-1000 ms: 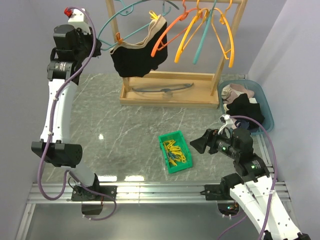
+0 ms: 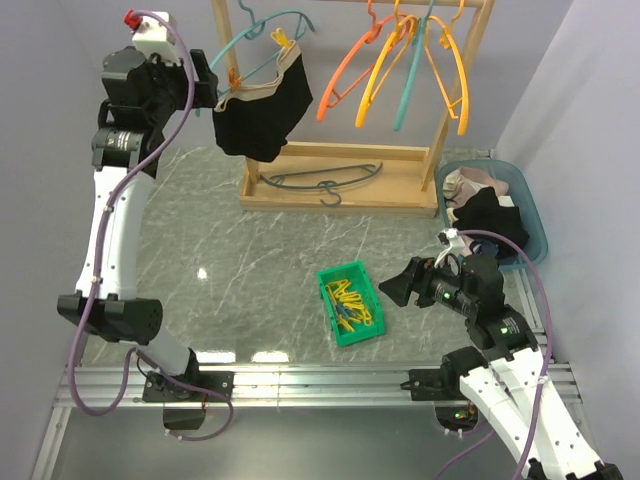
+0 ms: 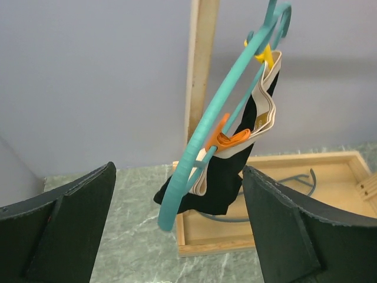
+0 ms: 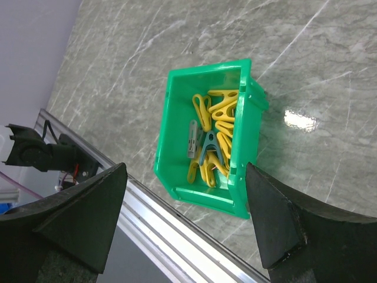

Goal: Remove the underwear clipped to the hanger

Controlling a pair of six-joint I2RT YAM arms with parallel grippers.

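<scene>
Black underwear [image 2: 262,115] with a beige waistband hangs from a teal hanger [image 2: 240,42] at the rack's left side. An orange clip [image 3: 222,140] and a yellow clip [image 3: 267,56] pinch its waistband to the lower bar. My left gripper is open, its fingers [image 3: 76,218] spread wide; the hanger's end shows between them in the left wrist view, and nothing is gripped. My right gripper stands open and empty over the floor, near the green box of clips [image 4: 253,138].
Orange, yellow and teal hangers [image 2: 395,65] hang on the right of the wooden rack [image 2: 335,202]. A grey hanger [image 2: 325,185] lies on its base. A blue basket [image 2: 537,220] with clothes stands at the right. The middle floor is clear.
The teal hanger and underwear have swung left. My left gripper moved up and slightly to the front. The right arm is still.
</scene>
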